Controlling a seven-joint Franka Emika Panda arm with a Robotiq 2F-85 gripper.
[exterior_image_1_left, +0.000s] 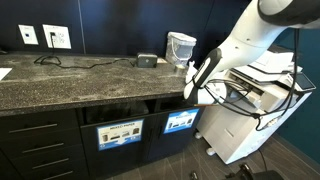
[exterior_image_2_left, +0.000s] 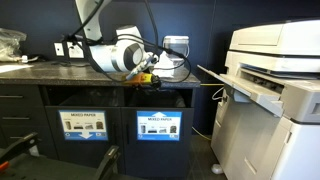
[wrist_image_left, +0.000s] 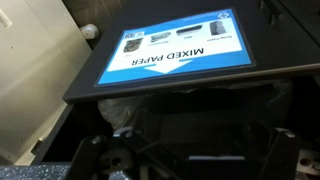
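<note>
My gripper (exterior_image_2_left: 146, 79) hangs at the counter's front edge, above the right-hand pull-out bin (exterior_image_2_left: 165, 98). Its fingers (wrist_image_left: 92, 152) stand wide apart at the bottom of the wrist view, and nothing shows between them. Beyond them lies the bin's dark opening, with a clear plastic liner (wrist_image_left: 118, 108) along its rim. A blue and white "MIXED PAPER" label (wrist_image_left: 175, 46) is on the bin's front. How deep the bin is and what lies in it are too dark to tell.
Behind the arm, a speckled counter (exterior_image_1_left: 85, 85) carries a small dark box (exterior_image_1_left: 147, 60) and a translucent bucket (exterior_image_1_left: 181, 46). A second labelled bin (exterior_image_2_left: 84, 124) is to the left. A white printer (exterior_image_2_left: 255, 120) stands close on the right.
</note>
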